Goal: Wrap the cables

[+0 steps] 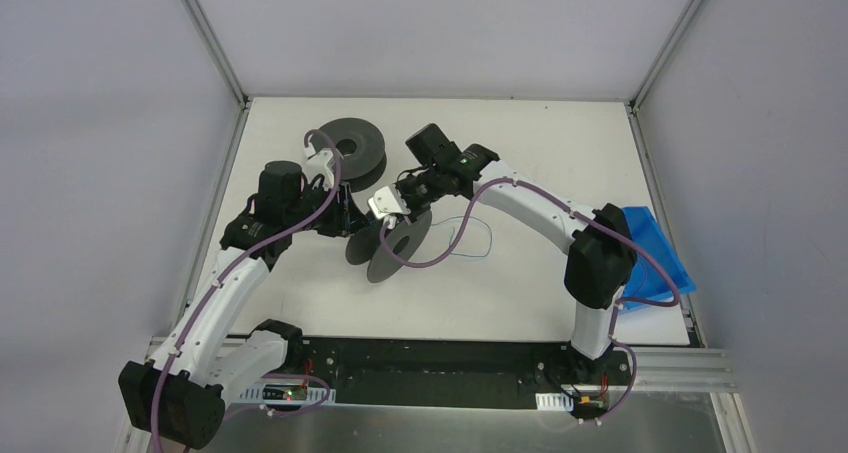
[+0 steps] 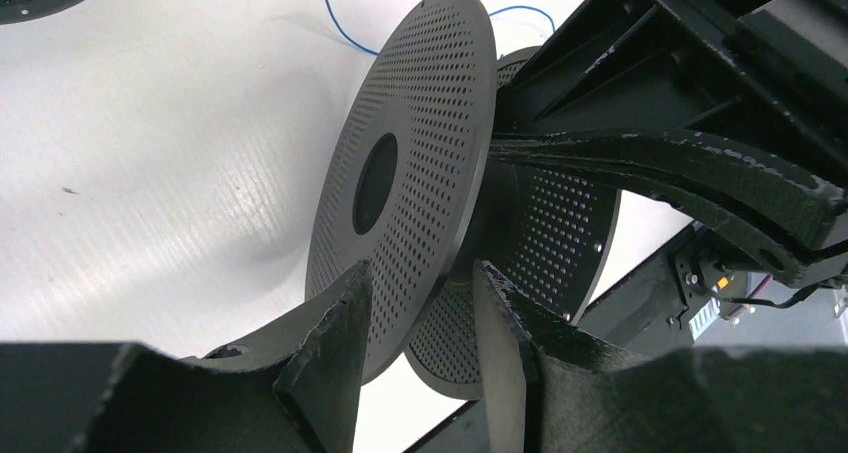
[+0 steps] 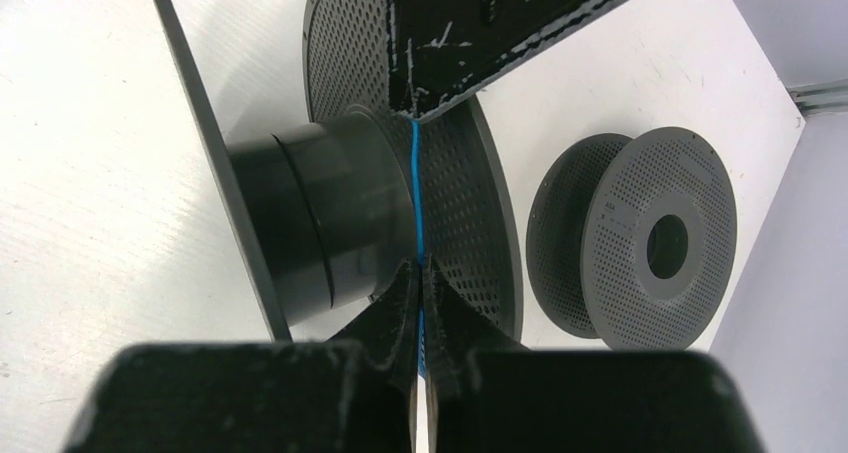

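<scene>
A dark grey spool [image 1: 404, 245] stands on its rims at the middle of the table, its perforated flange [image 2: 400, 163] facing the left wrist camera. The blue cable [image 1: 490, 241] lies in a loop right of the spool. My right gripper is shut on that cable between the flanges, close to the hub [image 3: 345, 208]; a taut stretch of cable [image 3: 416, 173] runs up from its tips to the dark finger at the top of the right wrist view. My left gripper is open, its fingertips on either side of the near flange's lower rim.
A second grey spool [image 1: 348, 143] lies flat behind the left arm. At the table's right edge sits a blue bin [image 1: 660, 253]. White table surface is clear at the back right and front.
</scene>
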